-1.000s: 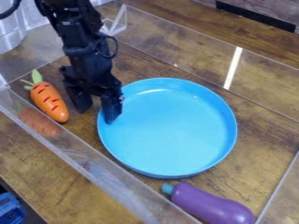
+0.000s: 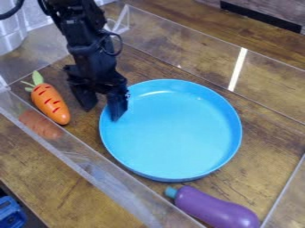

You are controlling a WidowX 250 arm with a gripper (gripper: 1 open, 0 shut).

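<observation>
My black gripper (image 2: 98, 100) hangs low at the left edge of a blue plate (image 2: 173, 129), its fingers spread open; whether anything lies between them is hard to make out against the dark body. An orange toy carrot (image 2: 50, 102) with a green top lies just left of the gripper. A purple toy eggplant (image 2: 215, 207) lies at the front right, below the plate.
A transparent wall runs along the left and front of the work area, with another at the back right. A blue object (image 2: 7, 212) sits outside at the lower left. Bare wooden floor is free behind and right of the plate.
The gripper has shifted very slightly to the right over the last second; the plate, carrot and eggplant have stayed put.
</observation>
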